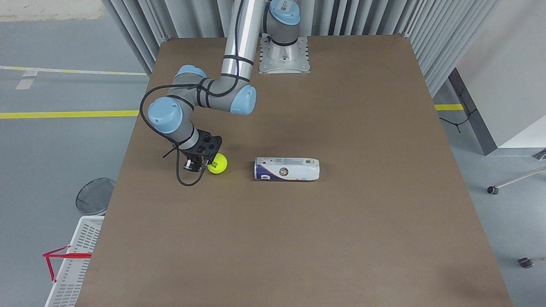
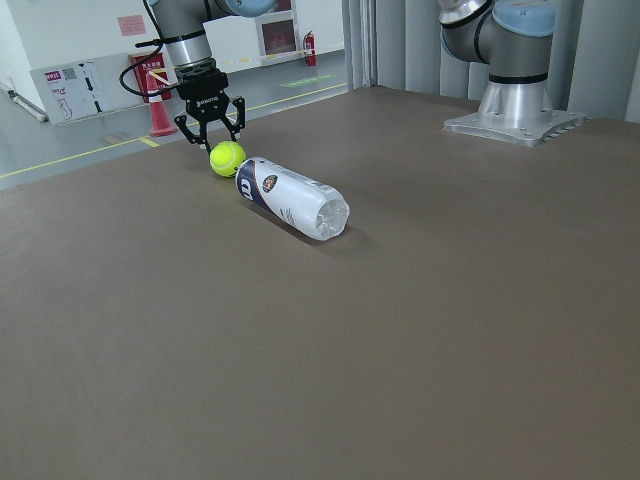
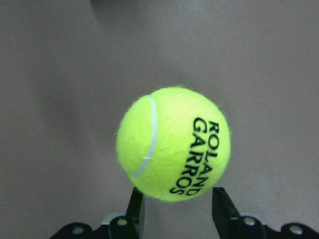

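Observation:
A yellow-green tennis ball (image 1: 218,163) (image 2: 228,160) (image 3: 173,143) rests on the brown table (image 1: 358,220), with my gripper (image 1: 202,163) (image 2: 208,120) directly beside it. In the wrist view the ball lies just beyond the two black fingertips, which stand apart with a gap between them, so the gripper is open. A white cylindrical package with a blue label (image 1: 286,169) (image 2: 290,200) lies on its side to the right of the ball in the front view.
The robot's base plate (image 1: 284,64) is at the back edge. A white crate (image 1: 71,281) with red handle and a round mesh bin (image 1: 94,194) stand off the left edge. The table's front and right are clear.

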